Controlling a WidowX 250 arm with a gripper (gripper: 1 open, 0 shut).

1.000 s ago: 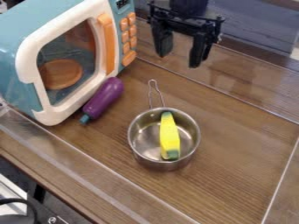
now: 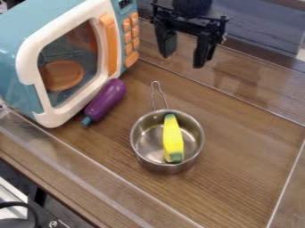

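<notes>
My black gripper [image 2: 185, 50] hangs at the top centre of the camera view, above the back of the wooden counter, open with nothing between its fingers. Below it, toward the front, a steel pot [image 2: 149, 146] with a wire handle holds a long yellow object [image 2: 173, 137] with a green tip. A purple eggplant [image 2: 105, 100] lies left of the pot, beside the toy microwave.
The blue-and-white toy microwave [image 2: 45, 107] with orange buttons fills the upper left. The counter [image 2: 238, 151] is clear to the right. A brown wood-grain panel stands at the back; a dark gap with a cable is at the lower left.
</notes>
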